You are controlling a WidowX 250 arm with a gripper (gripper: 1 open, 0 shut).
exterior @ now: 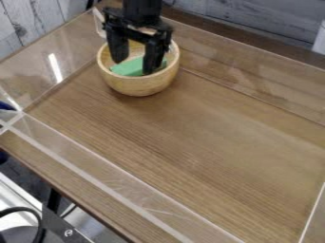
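A wooden bowl (139,79) sits on the table at the upper middle, with a green object (131,67) inside it. My black gripper (136,59) hangs over the bowl, its two dark fingers reaching down into it around the green object's upper part. The fingers are apart, so the gripper is open; whether they touch the green object I cannot tell.
The wooden table (178,161) is clear across its middle and right. A white object (102,24) is partly hidden behind the bowl at the top. Black cables (38,218) lie at the lower left edge.
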